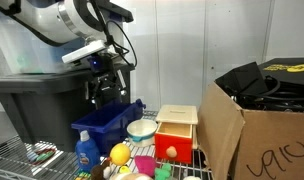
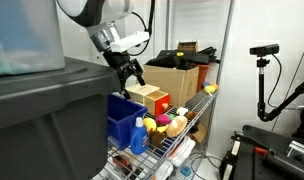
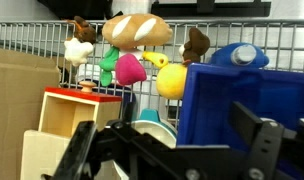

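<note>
My gripper is open, its fingers wide apart at the lower edge of the wrist view, with nothing held between them. In exterior view 1 the gripper (image 1: 106, 95) hangs above the blue bin (image 1: 109, 126). To the right of the bin stand a pale bowl (image 1: 142, 130) and an orange-and-white box (image 1: 175, 140) with a cream top (image 1: 178, 114). The wrist view shows the bowl (image 3: 155, 121) partly covered by the gripper, and the blue bin (image 3: 207, 100) beneath its right finger.
Toys lie along the wire rack: a bread roll (image 3: 137, 30), a yellow-orange ball (image 3: 172, 80), a pink piece (image 3: 130, 69) and a blue bottle (image 3: 240, 55). A dark grey tub (image 2: 52, 120) and a cardboard box (image 1: 267, 145) flank the space.
</note>
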